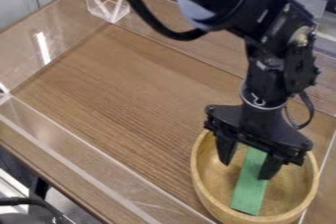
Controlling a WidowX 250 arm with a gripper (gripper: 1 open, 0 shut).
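My black gripper (247,147) is lowered into a yellow bowl (210,189) at the lower right of the camera view, its fingers open on either side of the upper part of a green bar (247,193) lying in the bowl. Whether the fingers touch the bar is unclear.
The wooden table (118,110) is clear to the left and behind the bowl. A small translucent object (108,2) stands at the far upper left. A clear edge strip runs along the table's left side, with dark cables below it at lower left.
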